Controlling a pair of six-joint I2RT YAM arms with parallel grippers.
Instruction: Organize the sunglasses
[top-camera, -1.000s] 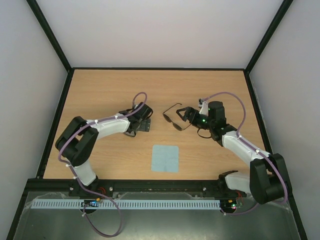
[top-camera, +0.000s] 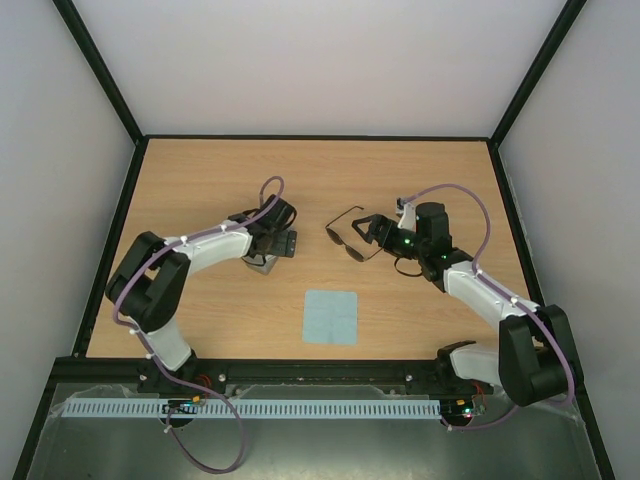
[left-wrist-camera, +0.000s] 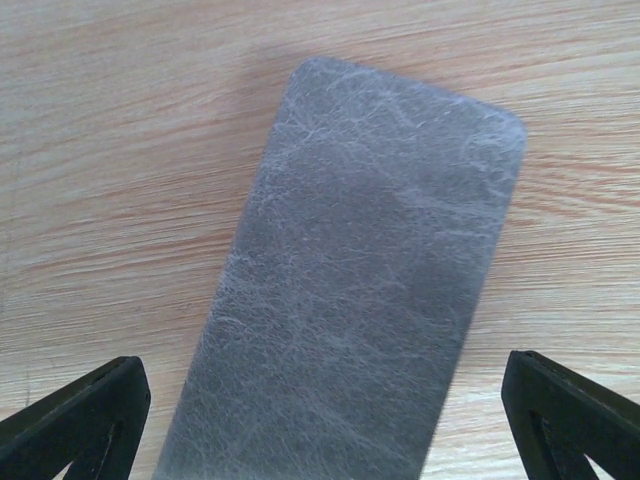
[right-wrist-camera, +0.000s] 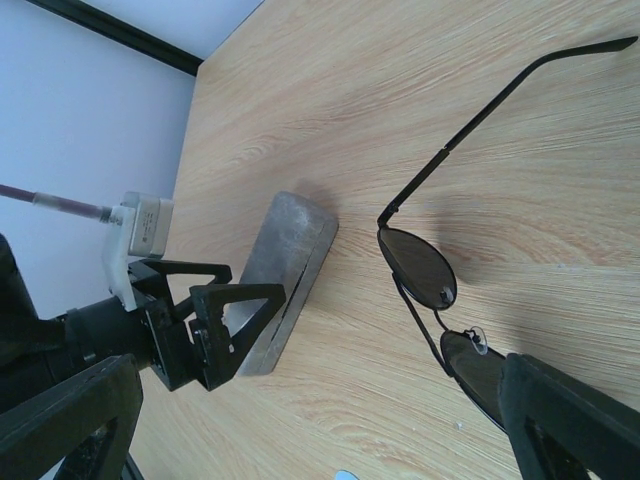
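Observation:
A grey glasses case (left-wrist-camera: 350, 260) with a marbled surface lies closed on the table; in the left wrist view it runs between the fingers of my left gripper. That gripper is open above the case, and in the top view it hides most of it. In the right wrist view the case (right-wrist-camera: 290, 250) shows a seam along its side. Dark sunglasses (top-camera: 347, 243) lie mid-table with one temple stretched out. Beside them hangs my right gripper, open and empty; its right finger covers part of one lens (right-wrist-camera: 470, 368).
A light blue cloth (top-camera: 330, 317) lies flat near the front edge of the table, in front of the sunglasses. The rear of the tabletop (top-camera: 300, 165) is bare. Walls stand at the back and both sides.
My left gripper has shifted slightly left over the case, uncovering a bit more of its front end. The right arm, sunglasses and cloth have stayed still.

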